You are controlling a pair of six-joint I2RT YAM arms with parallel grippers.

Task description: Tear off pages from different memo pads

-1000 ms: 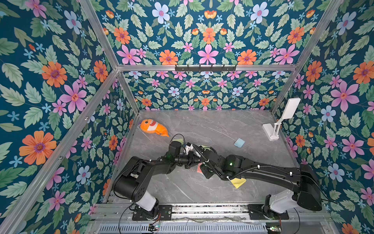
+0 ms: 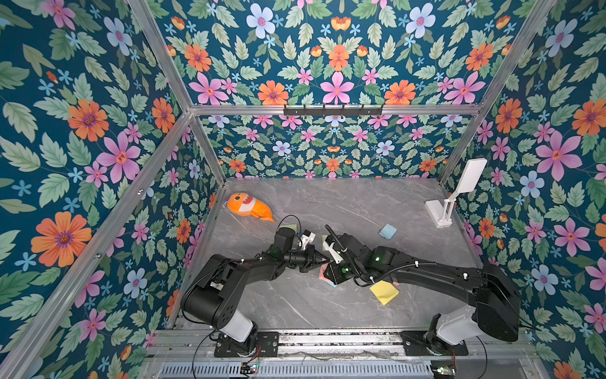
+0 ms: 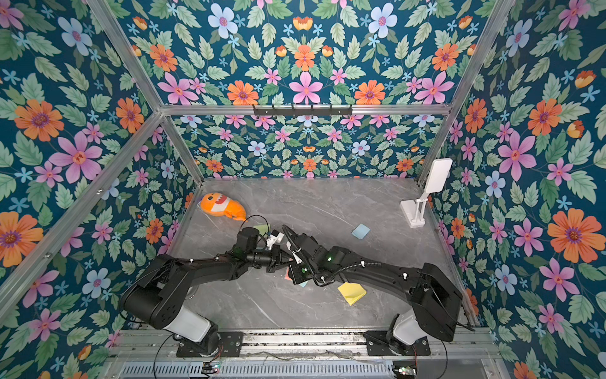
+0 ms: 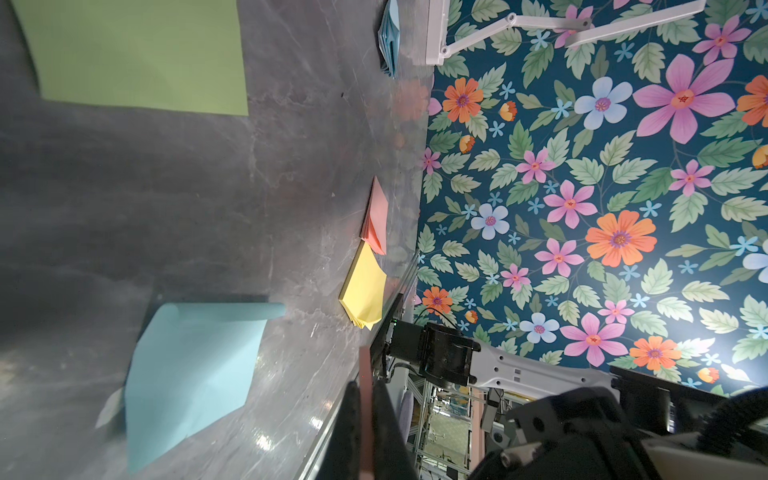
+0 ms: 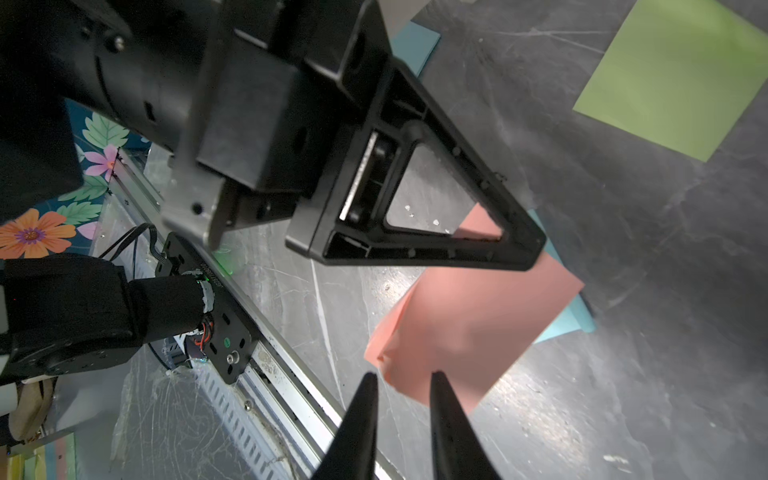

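In the right wrist view, a creased pink page (image 5: 488, 320) hangs from the tip of my left gripper, which is shut. The left wrist view shows that page edge-on, as a thin strip between the fingers. My right gripper has its two fingers apart, near the page's lower end, with no hold on it visible. A yellow memo pad (image 4: 364, 288) and a pink memo pad (image 4: 374, 216) rest side by side on the table. Farther off is a blue memo pad (image 2: 387, 231). A green page (image 4: 136, 48) and a curled light blue page (image 4: 200, 368) lie loose.
An orange plush toy (image 2: 247, 206) sits at the back left, and a white lamp (image 2: 447, 202) stands at the back right. Both arms meet closely mid-table. Bare table shows at the back middle and front left.
My right gripper has turned and shifted slightly to the left and forward, uncovering more of the yellow pad. The left arm looks nearly still, with the pink page staying at its tip.
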